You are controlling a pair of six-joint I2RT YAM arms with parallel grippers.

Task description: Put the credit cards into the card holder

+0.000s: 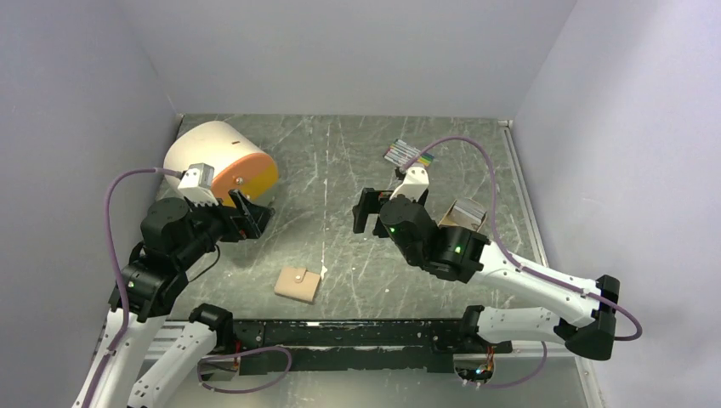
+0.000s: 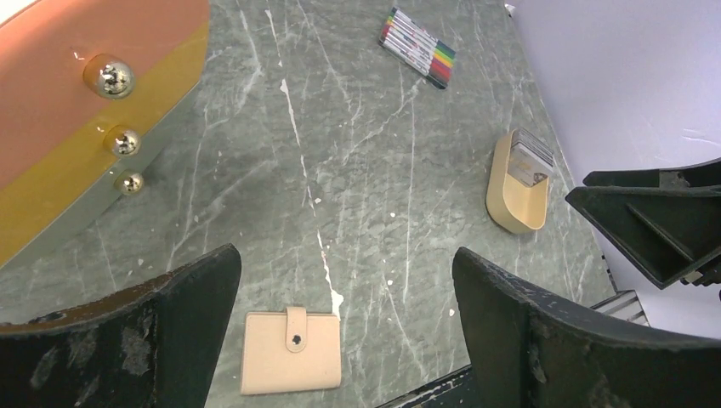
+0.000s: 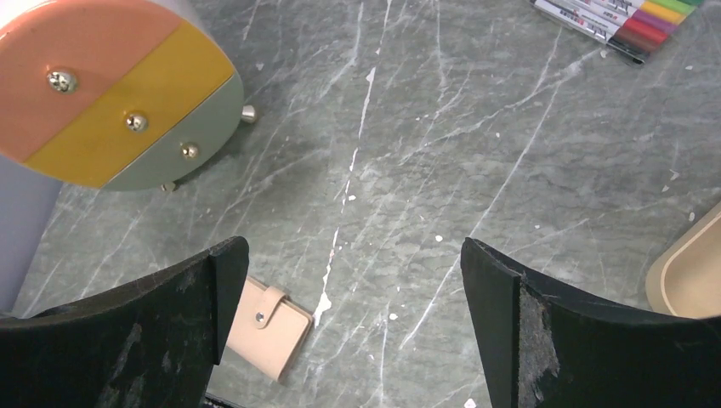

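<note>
The pink-beige card holder (image 1: 298,285) lies flat near the table's front edge, left of the middle, its flap (image 2: 296,330) snapped down. On the right side of the table, cards (image 2: 531,157) stand in one end of a small tan box (image 2: 510,204); my right arm partly covers them in the top view. My left gripper (image 1: 252,219) hangs open above the left side, beyond the card holder. Over the middle of the table is my right gripper (image 1: 370,212), open and empty. In the right wrist view the card holder (image 3: 268,331) shows behind the left finger.
A large white cylinder (image 1: 212,149) with an orange and yellow end stands at the back left, close to my left arm. Several coloured markers (image 1: 408,154) lie at the back right. The grey marble table (image 1: 340,255) is clear between the cylinder and the markers.
</note>
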